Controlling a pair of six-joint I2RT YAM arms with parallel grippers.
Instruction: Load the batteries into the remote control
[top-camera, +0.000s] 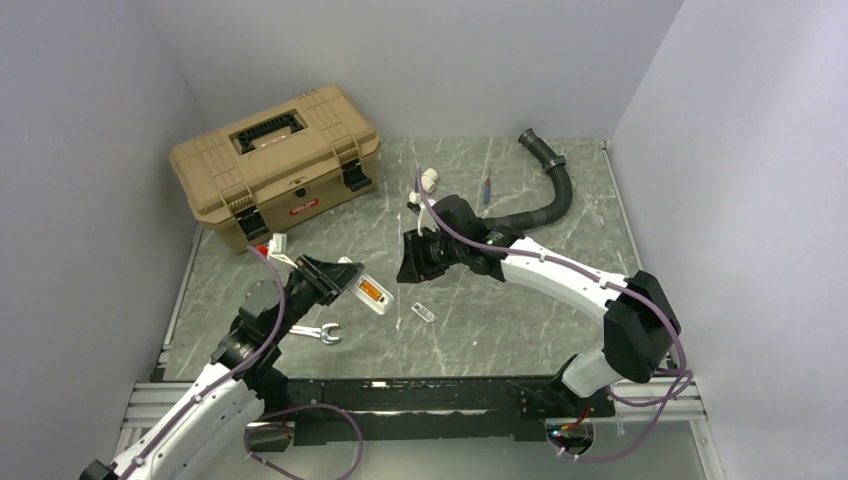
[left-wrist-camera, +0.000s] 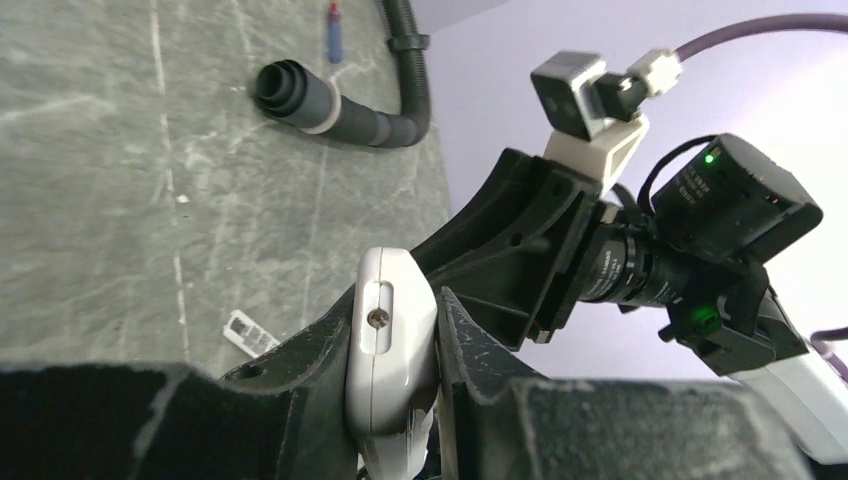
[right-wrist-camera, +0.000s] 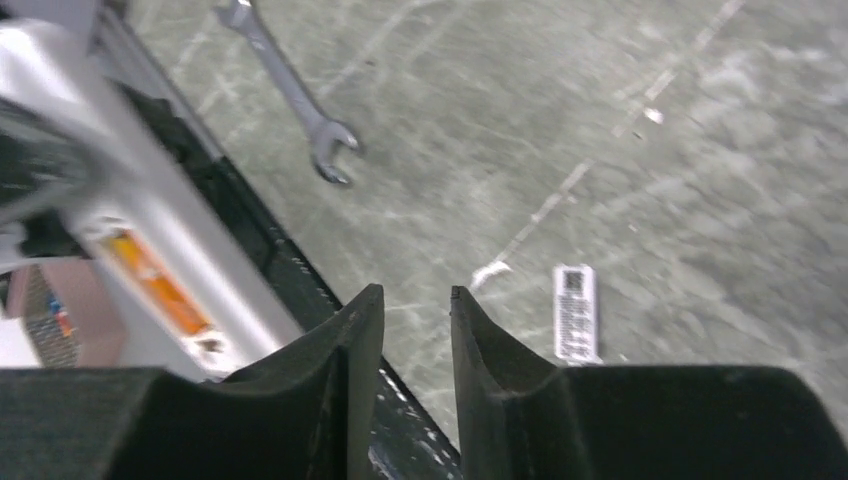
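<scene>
My left gripper (top-camera: 340, 276) is shut on the white remote (top-camera: 378, 300), also filling its fingertips in the left wrist view (left-wrist-camera: 390, 340). An orange battery (top-camera: 370, 289) shows in the remote's open compartment, seen blurred in the right wrist view (right-wrist-camera: 160, 280). My right gripper (top-camera: 410, 262) hangs right of the remote, apart from it, its fingertips (right-wrist-camera: 475, 340) a little apart with nothing visible between them. A small white slotted piece, likely the battery cover (top-camera: 423, 312), lies on the table below the right gripper.
A tan toolbox (top-camera: 270, 160) fills the back left. A black hose (top-camera: 550, 200), small white fittings (top-camera: 428, 178) and a blue-red tool (top-camera: 487, 190) lie at the back. A wrench (top-camera: 325, 332) lies near the front left.
</scene>
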